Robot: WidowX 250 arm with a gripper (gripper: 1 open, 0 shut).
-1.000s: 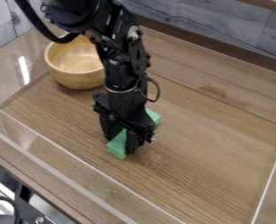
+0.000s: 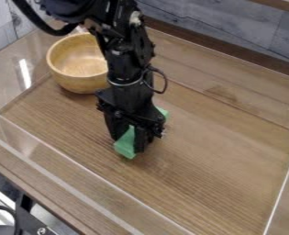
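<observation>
My black gripper (image 2: 132, 128) is low over the middle of the wooden tabletop, its fingers shut on a green object (image 2: 126, 147). The green object shows below and just right of the fingers, partly hidden behind them; its exact shape is hard to tell.
A yellow bowl (image 2: 78, 66) stands at the upper left, behind the arm. The wooden table (image 2: 214, 156) is clear on the right and at the front. A grey wall rises along the back, and a cable lies at the bottom left corner.
The gripper and green object have shifted slightly up and back in the view, and less of the green object now shows.
</observation>
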